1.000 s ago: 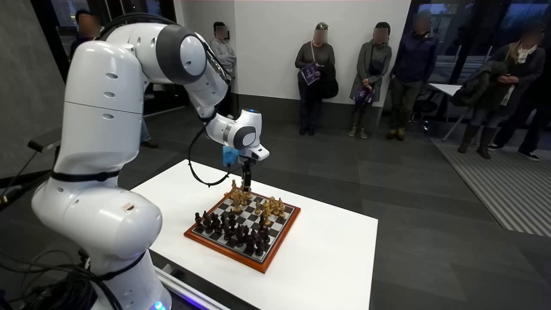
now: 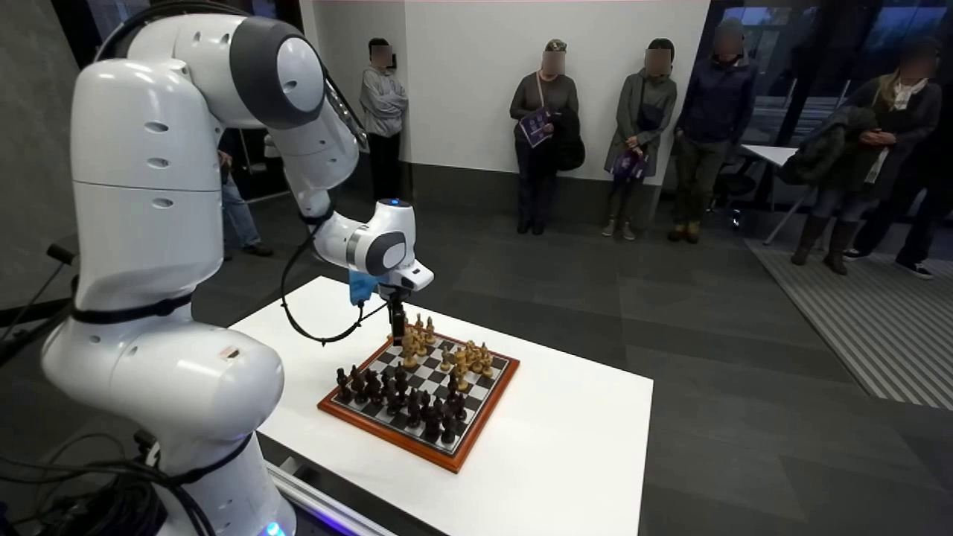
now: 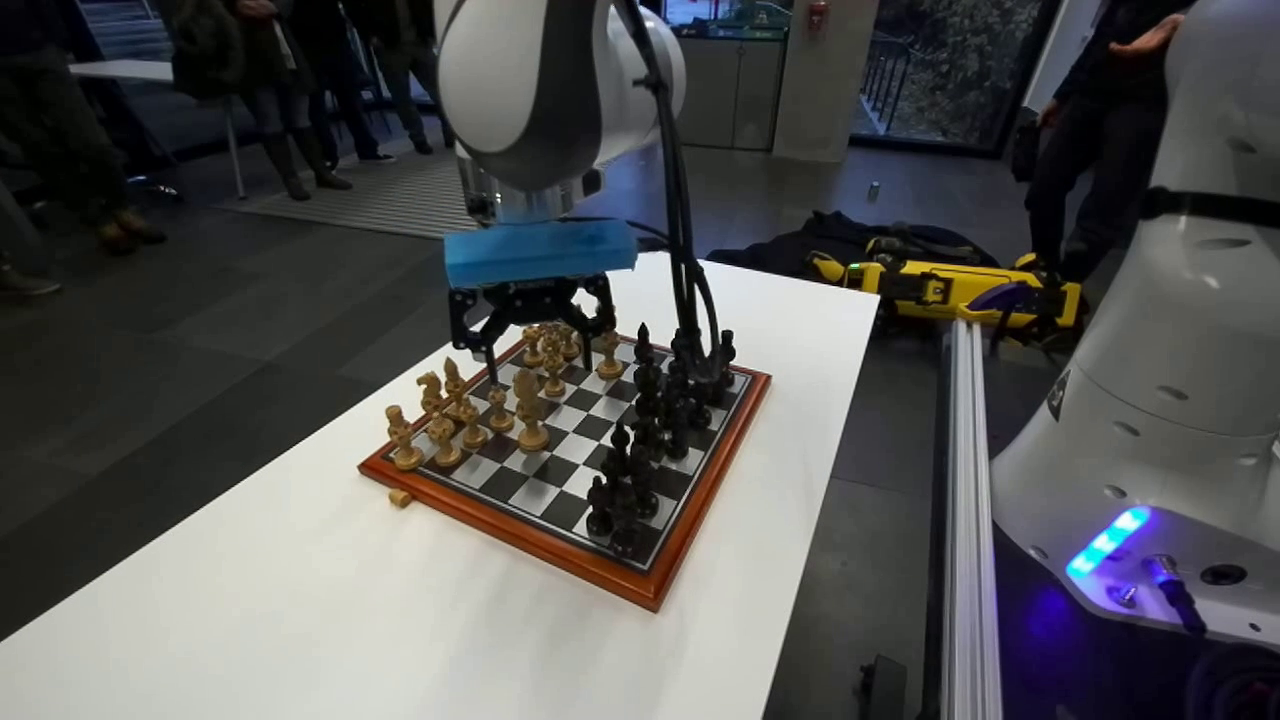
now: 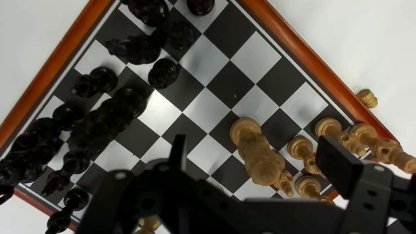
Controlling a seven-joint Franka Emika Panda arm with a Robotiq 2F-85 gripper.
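Observation:
My gripper (image 3: 540, 371) hangs open over the chessboard (image 3: 528, 542), its fingers pointing down and apart. Exterior view 1 has the gripper (image 2: 398, 343) near the light pieces on the board's far-left side. Seen from the wrist, a tall light piece (image 4: 255, 156) appears between the two spread fingers, but none of them grips it. Other light pieces (image 4: 302, 148) stand around the right finger, partly hidden by it. Dark pieces (image 4: 136, 48) crowd the opposite side of the board. Some light pieces are hidden behind the gripper body.
A small light piece (image 3: 399, 498) lies off the board, beside its wooden rim. Apart from that small light piece, the white table (image 3: 300, 600) is bare around the board. A cable (image 3: 678, 180) hangs from the arm close to the dark pieces. Several people stand well back from the table.
In exterior view 1 the arm and gripper have shifted left and slightly lower, back toward the arm's base. The chess pieces look unmoved.

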